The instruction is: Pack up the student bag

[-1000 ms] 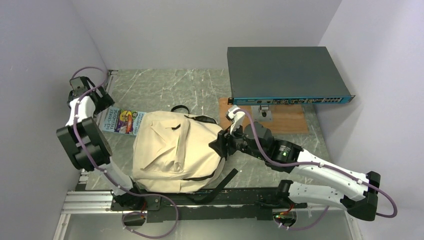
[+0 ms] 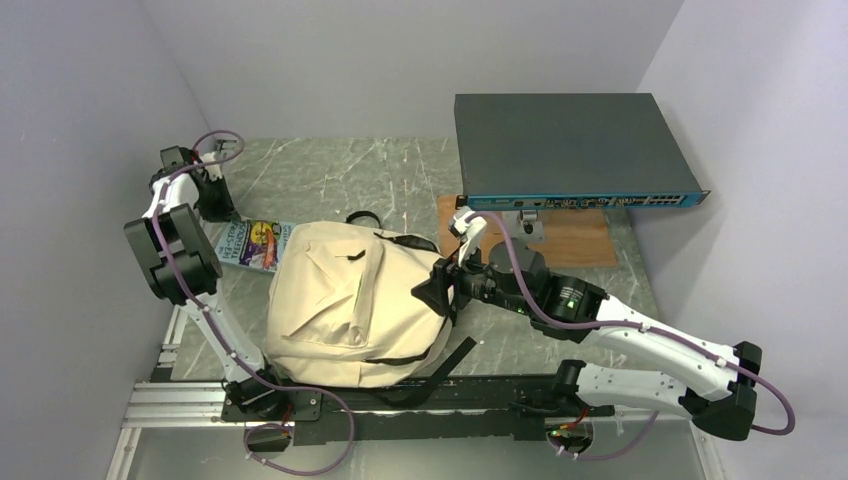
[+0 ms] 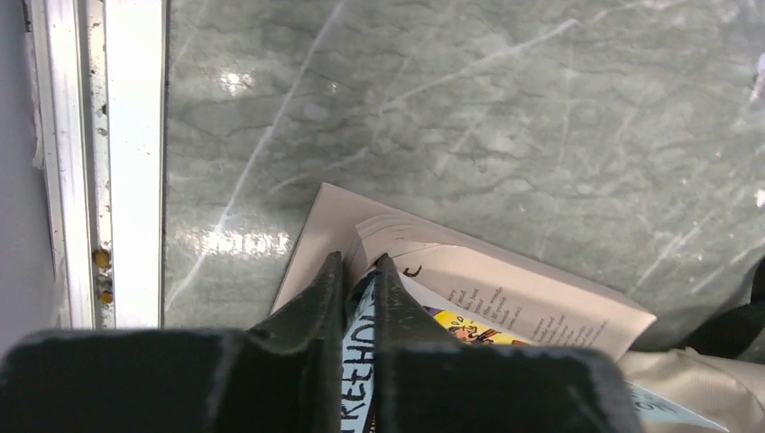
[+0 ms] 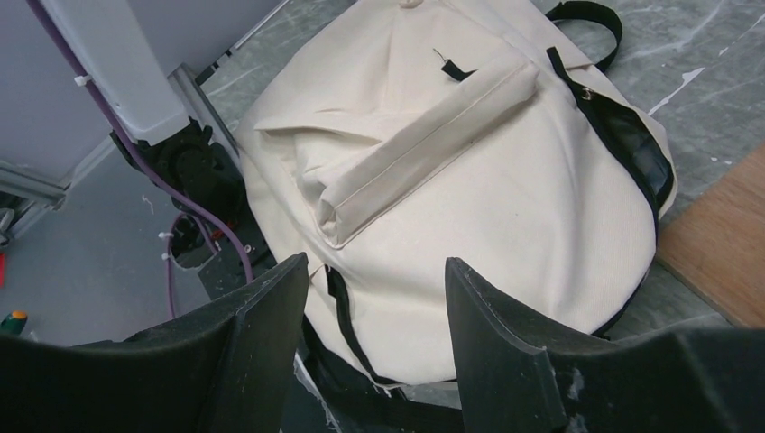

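Note:
A thin book with a blue, picture-printed cover (image 2: pixel 254 246) lies flat at the left, one end against or under the cream bag (image 2: pixel 335 300). My left gripper (image 2: pixel 234 216) is at the book's far left edge. In the left wrist view, the book's pages (image 3: pixel 532 307) bow upward, and the left gripper has its fingers nearly together, pinching a fold of cover and pages. The bag lies on its side, creased, with black zips. My right gripper stands open over the bag's right side, nothing between its fingers.
A wooden board (image 2: pixel 570 240) lies at the back right, below a dark rack box (image 2: pixel 570 145) mounted overhead. A black strap (image 2: pixel 440 372) trails off the bag's front. Grey marble table (image 2: pixel 320 180) is clear behind the bag.
The left gripper has moved right and down onto the book's far left edge, and its fingers have closed together there. The book has shifted slightly right. The right arm has barely moved.

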